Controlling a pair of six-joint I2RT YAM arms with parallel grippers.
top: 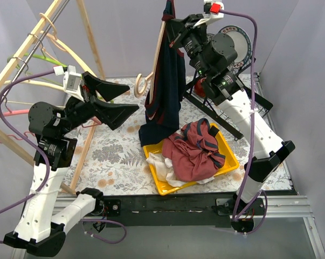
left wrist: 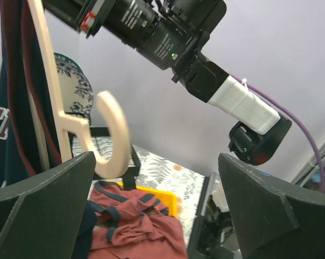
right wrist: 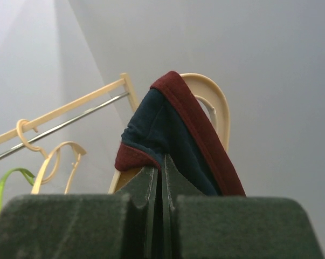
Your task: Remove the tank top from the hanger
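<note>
The dark navy tank top (top: 170, 81) with maroon trim hangs lengthwise above the table. Along its left side runs the cream hanger (top: 157, 56), whose hook (top: 140, 85) faces my left gripper (top: 118, 102). That gripper stands open with nothing between its fingers; in the left wrist view the hook (left wrist: 116, 135) shows in the gap beyond it, apart from the pads. My right gripper (top: 175, 35) is shut on the upper end of the tank top. In the right wrist view its folded strap (right wrist: 167, 118) rises from between the fingers, with a piece of the hanger (right wrist: 211, 94) behind.
A yellow tray (top: 233, 156) holds maroon and white clothes near the table's front. Left, a wooden rack (top: 23, 51) carries several hangers. At the back right, a black dish rack (top: 216, 116) holds plates. Bare tablecloth (top: 113, 156) lies left of the tray.
</note>
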